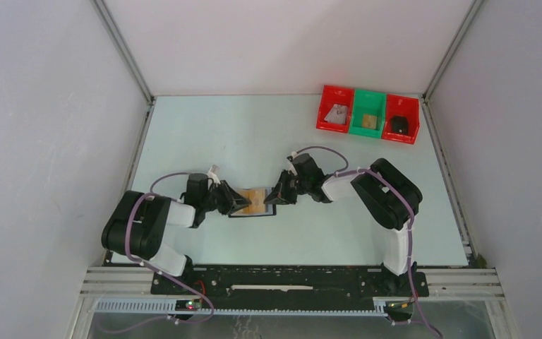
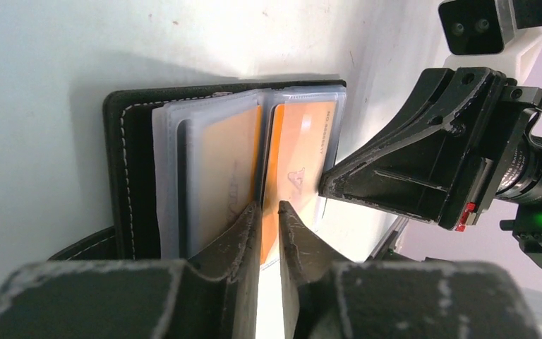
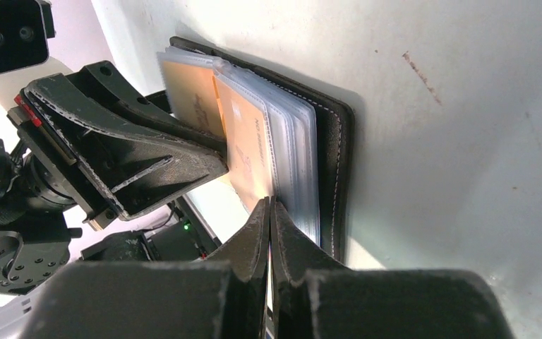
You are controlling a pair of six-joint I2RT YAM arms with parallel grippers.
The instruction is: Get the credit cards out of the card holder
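The black card holder lies open on the table, its clear sleeves holding orange cards, also seen in the right wrist view (image 3: 247,148). My left gripper (image 1: 236,204) is at the holder's left part; its fingertips (image 2: 288,219) touch the orange card's edge, slightly parted, with no clear hold visible. My right gripper (image 1: 275,198) is at the right side; in the right wrist view its fingertips (image 3: 261,219) are closed at the sleeves' edge, apparently pinching them.
Three bins, red (image 1: 336,92), green (image 1: 367,99) and red (image 1: 409,106), stand at the back right with items in them. The table around the holder is clear; walls bound it.
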